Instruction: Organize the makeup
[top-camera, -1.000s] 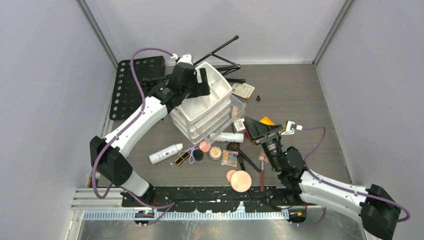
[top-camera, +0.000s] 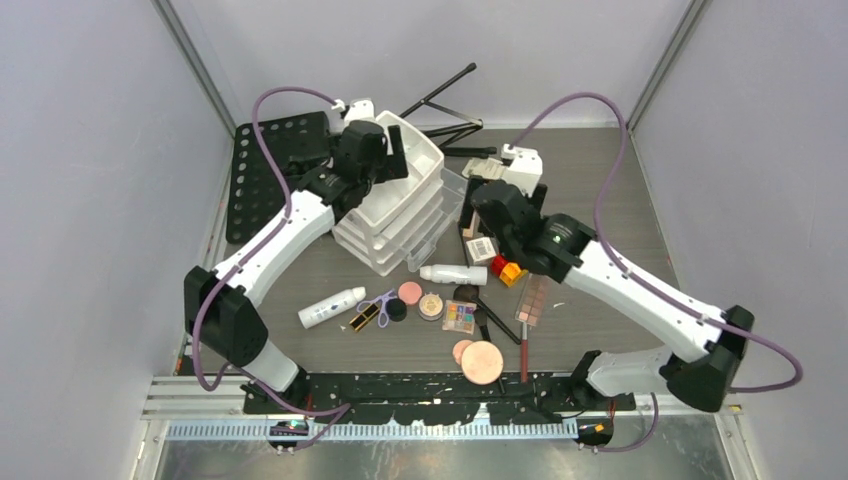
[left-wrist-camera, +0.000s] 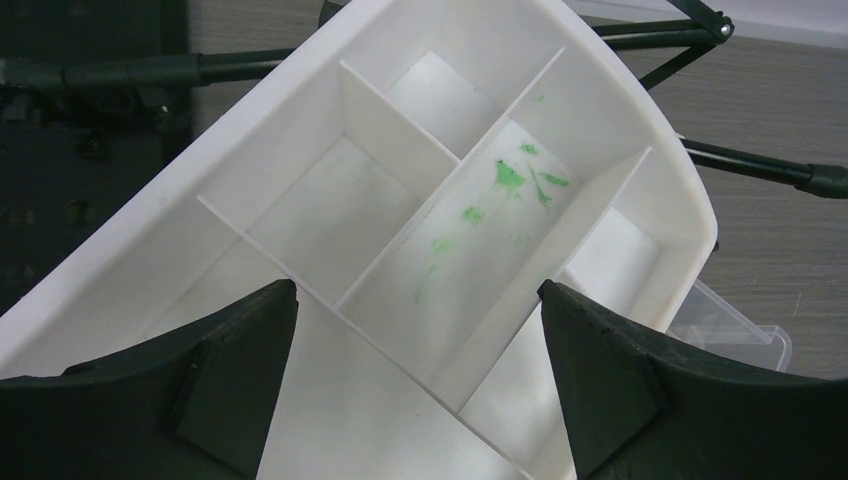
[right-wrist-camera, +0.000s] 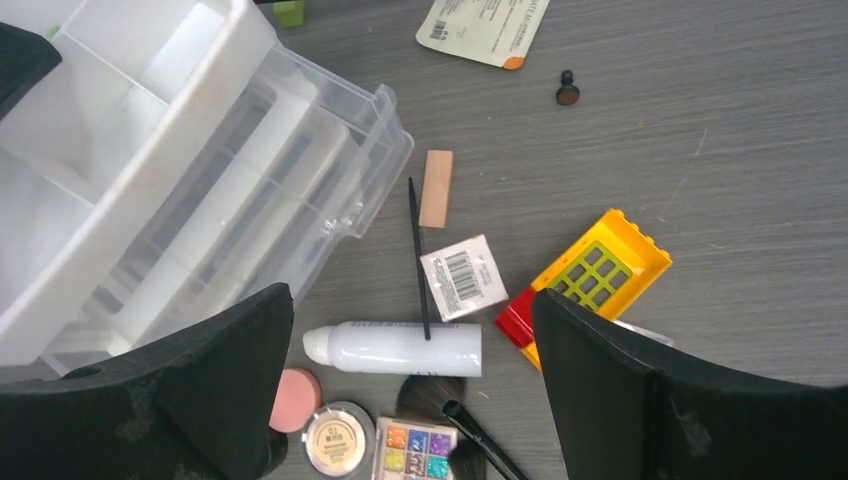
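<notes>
The white multi-tier organizer (top-camera: 390, 230) stands back-centre, with empty top compartments, some smeared green, and clear drawers jutting right. My left gripper is open over the top tray, fingertips among its dividers, nothing held. My right gripper hangs open above the table, right of the organizer, over a white tube (right-wrist-camera: 400, 348), boxed item (right-wrist-camera: 463, 277) and yellow-red toy block (right-wrist-camera: 610, 265). Nearer the front lie a white bottle (top-camera: 330, 306), scissors (top-camera: 380, 305), pink compact (top-camera: 410, 292), colour palette (top-camera: 459, 316), brushes (top-camera: 500, 325) and a large powder compact (top-camera: 482, 362).
A black perforated board (top-camera: 255, 190) and folded black stand (top-camera: 440, 100) lie behind and left of the organizer. A card (right-wrist-camera: 480, 30) and small dark piece (right-wrist-camera: 567, 90) lie at the back right. The right table area is mostly clear.
My right arm has risen and swung back-left from the front right, above the items beside the organizer. The organizer and my left arm have shifted slightly left and back.
</notes>
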